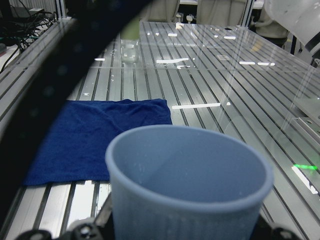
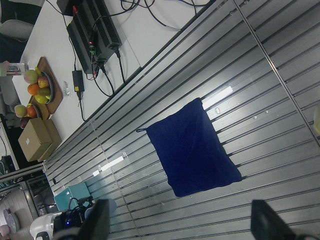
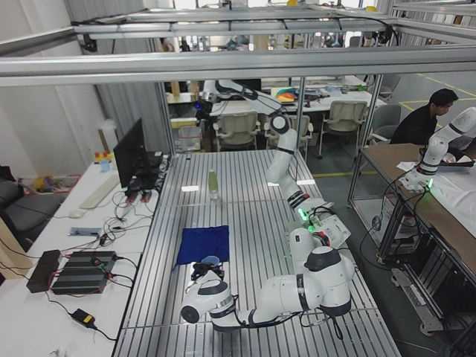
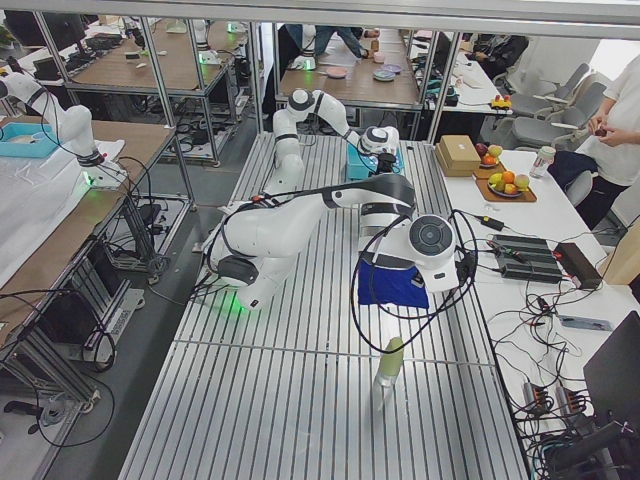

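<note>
A pale blue cup (image 1: 187, 210) fills the bottom of the left wrist view, held in my left gripper (image 3: 204, 271) just before a folded navy cloth. The fingertips are largely hidden behind the cup. A bottle with a green-yellow top (image 4: 390, 360) stands upright beyond the cloth. My right gripper is raised high over the far end of the table, its fingers apart at the bottom of its wrist view with nothing seen between them.
A teal bin (image 2: 72, 192) sits at the near end of the slotted metal table (image 3: 253, 208). A side desk (image 3: 89, 186) with monitor, cables and power units runs along the left. Much of the middle is clear.
</note>
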